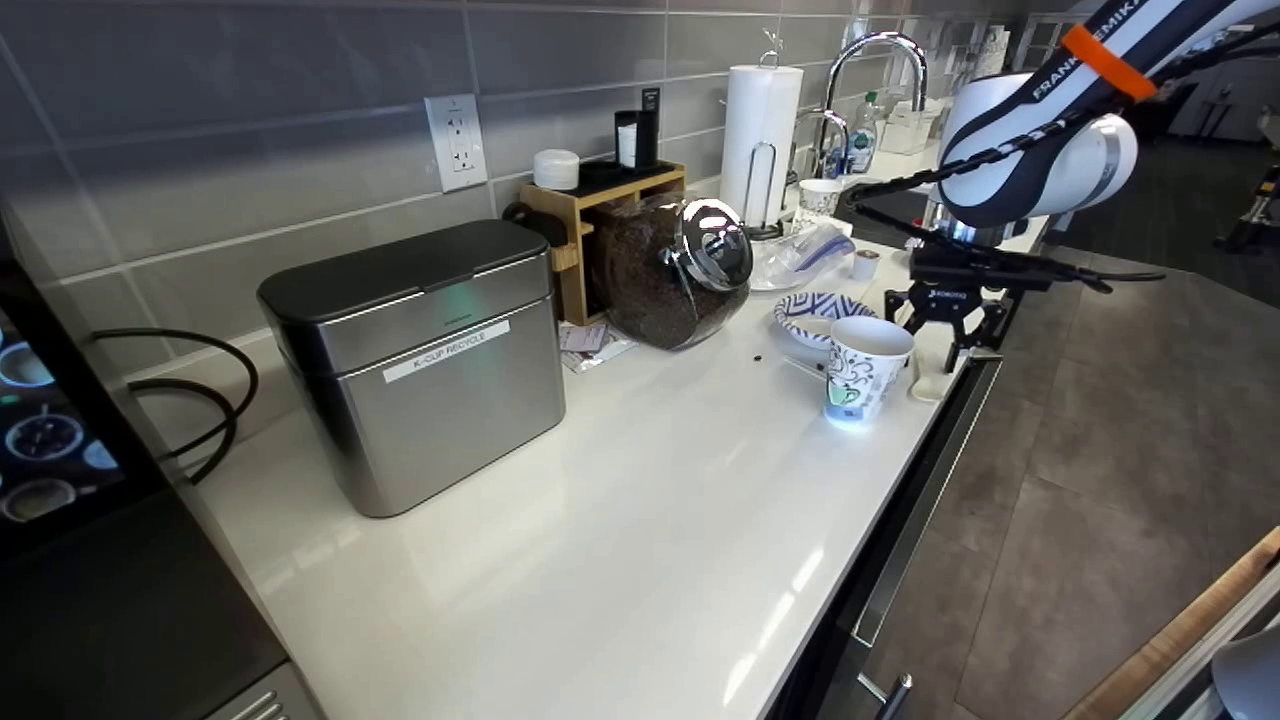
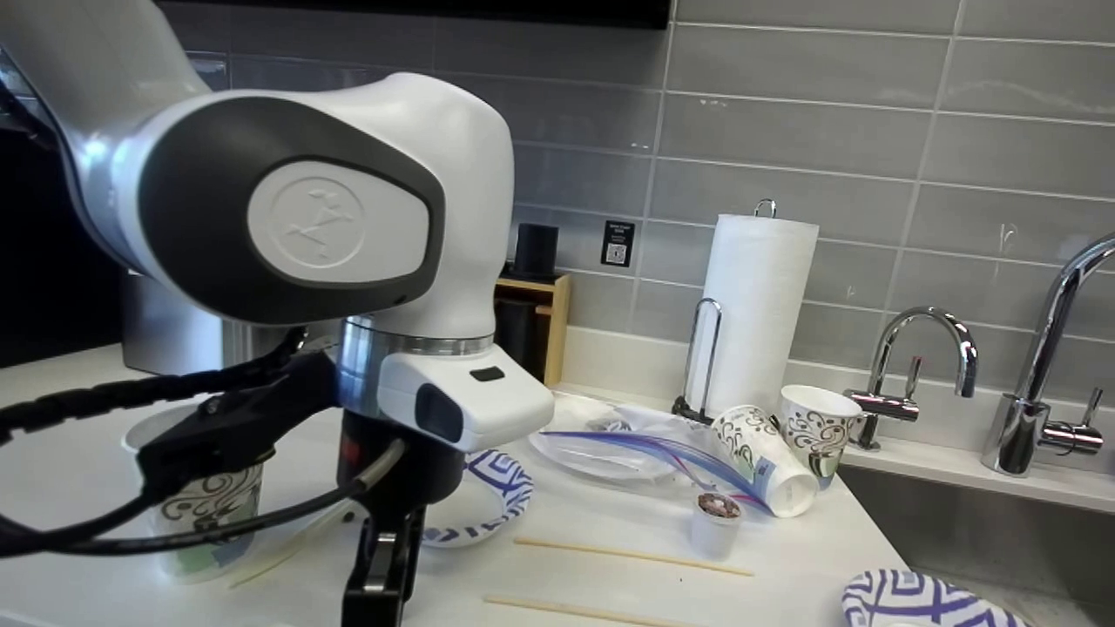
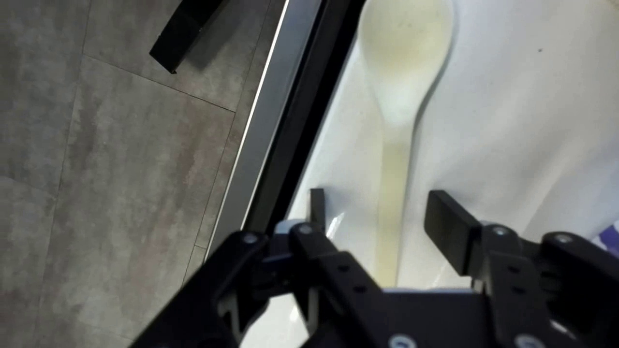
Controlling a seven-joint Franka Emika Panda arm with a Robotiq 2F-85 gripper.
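A pale, cream-coloured spoon [image 3: 394, 174] lies on the white counter near its front edge, bowl away from the gripper in the wrist view. My gripper is open above the handle, one finger on each side, with clear gaps between both fingers and the spoon. From exterior view 1, the spoon [image 1: 930, 384] shows just below the gripper [image 1: 935, 348]. In exterior view 2 only part of the black gripper fingers [image 2: 378, 585] shows, and the spoon is not seen.
A patterned paper cup [image 1: 866, 370] stands close by, with a blue-and-white bowl [image 1: 801, 310] behind it. Thin wooden sticks [image 2: 632, 556] and a small pod [image 2: 716, 526] lie farther along. The counter edge drops off beside the spoon. Open counter [image 1: 624, 516] lies before the steel bin [image 1: 444, 396].
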